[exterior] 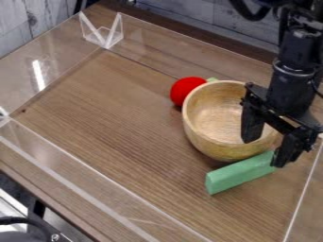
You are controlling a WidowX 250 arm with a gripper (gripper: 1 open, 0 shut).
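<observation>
A large tan bowl (217, 121) sits on the wooden table. My black gripper (278, 127) is over its right side, open, with its fingertips at the bowl's right part; whether they touch it is not clear. A green bar-shaped object (237, 175) lies just in front of the bowl, partly hidden at its right end by the gripper. A red round object (188, 91) lies behind the bowl at its left, with a small green piece beside it.
The wooden table (89, 123) is clear across its left and front. A clear V-shaped plastic piece (101, 30) stands at the back left.
</observation>
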